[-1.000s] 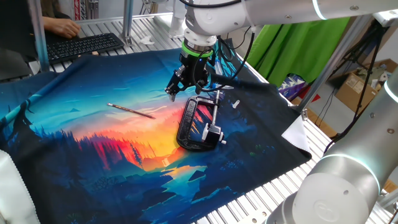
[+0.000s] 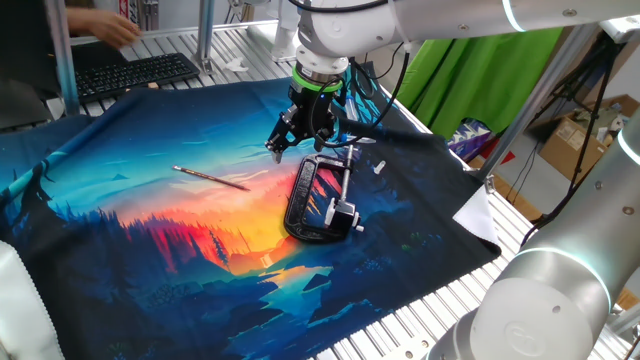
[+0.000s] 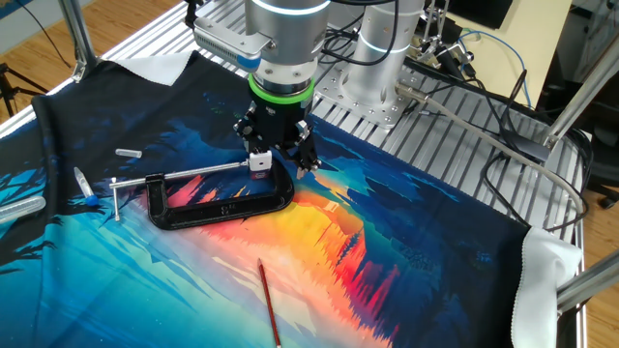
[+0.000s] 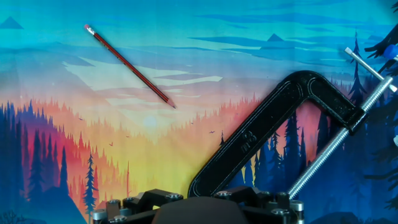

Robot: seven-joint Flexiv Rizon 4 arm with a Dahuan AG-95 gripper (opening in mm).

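Note:
My gripper hangs above the cloth, close to one end of a black C-clamp. Its fingers stand wide apart in the wrist view, along the bottom edge, with nothing visibly held between them. The clamp lies flat, its silver screw running along one side. A dark red pencil rests on the cloth at upper left of the wrist view, apart from the clamp. In exterior view 2, my gripper partly overlaps the clamp's far end, and whether they touch cannot be told there.
A printed landscape cloth covers the slatted table. Beyond the clamp's screw handle lie a blue-tipped tube, a small white piece and a clear tube. A person's hand is by a keyboard. Open cloth surrounds the pencil.
The person's hand has lifted and shifted right near the keyboard. My arm, the clamp and the pencil show no movement.

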